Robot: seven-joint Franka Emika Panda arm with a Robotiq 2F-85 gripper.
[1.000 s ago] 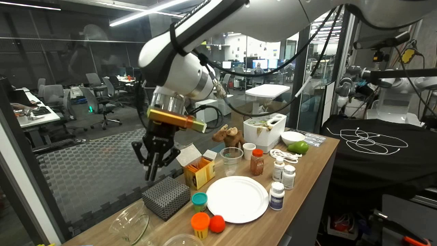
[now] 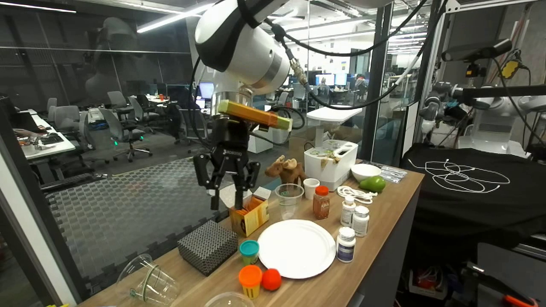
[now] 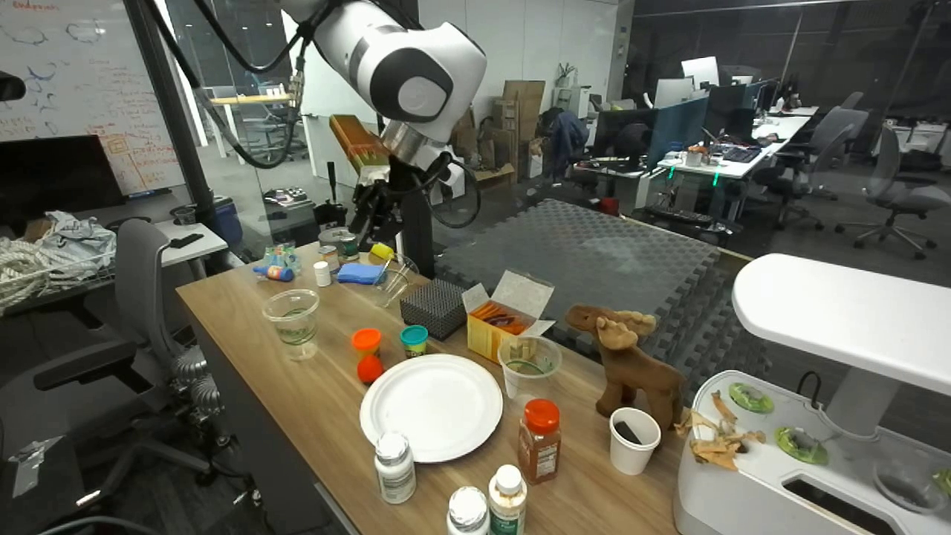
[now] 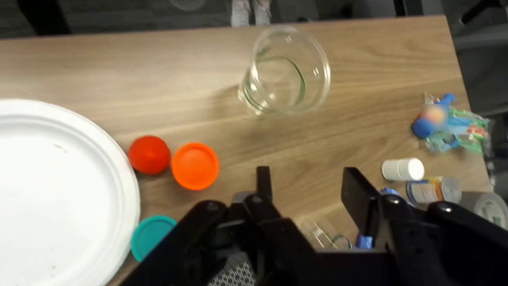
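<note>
My gripper (image 2: pixel 226 201) hangs above the table near the dark patterned box (image 2: pixel 208 246). Its fingers are spread apart, and in the wrist view the gap of my gripper shows table and part of a clear cup below, nothing held. A clear plastic cup (image 2: pixel 147 283) lies tipped at the table's left end in exterior view 1. In the wrist view that tipped cup (image 4: pixel 327 236) is partly hidden behind the gripper. Another clear cup (image 4: pixel 285 76) stands near the opposite table edge.
A white plate (image 2: pixel 297 249) lies mid-table, beside orange (image 2: pixel 250 281) and teal-lidded (image 2: pixel 249 250) tubs and a red ball (image 2: pixel 271 279). An open yellow box (image 2: pixel 251 217) stands behind. Several bottles (image 2: pixel 346 244) are at the right. Bare wood surrounds the standing cup.
The gripper has risen and moved right in exterior view 1. Its fingers, close together before, are now apart. The tipped cup has shifted left and lies at a different angle.
</note>
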